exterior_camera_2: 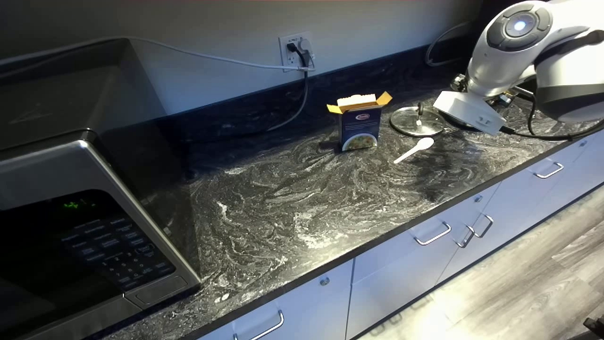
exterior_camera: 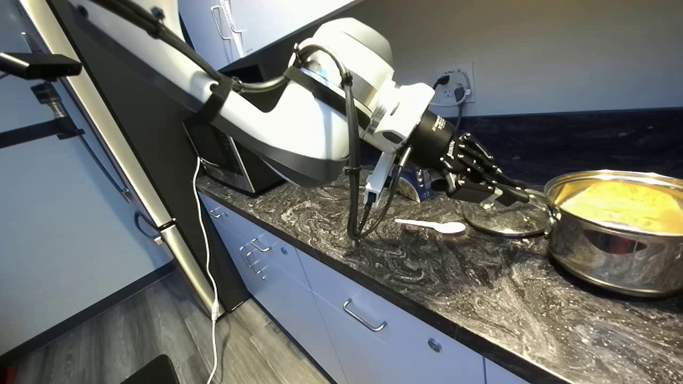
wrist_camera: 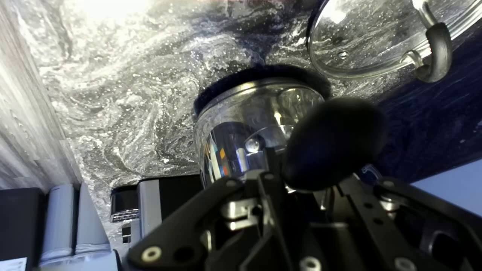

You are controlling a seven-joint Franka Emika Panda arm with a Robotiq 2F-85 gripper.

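A shiny steel pot (exterior_camera: 614, 253) stands at the right of exterior view 1, with something yellow inside. Its metal handle (exterior_camera: 538, 199) runs left into my gripper (exterior_camera: 512, 194), which is shut on it. In the wrist view, the handle's dark rounded end (wrist_camera: 336, 142) sticks out toward the camera, blurred, hiding part of the gripper. The pot's side (wrist_camera: 253, 122) shows just beyond. A dark band borders the pot's base there; I cannot tell whether it touches the counter. The arm hides the pot in exterior view 2.
A glass lid (exterior_camera_2: 408, 122) with a dark handle lies on the counter beside a white spoon (exterior_camera_2: 415, 149). An open blue pasta box (exterior_camera_2: 360, 127) stands near the wall. A microwave (exterior_camera_2: 90, 226) occupies the far end; the counter before it is clear.
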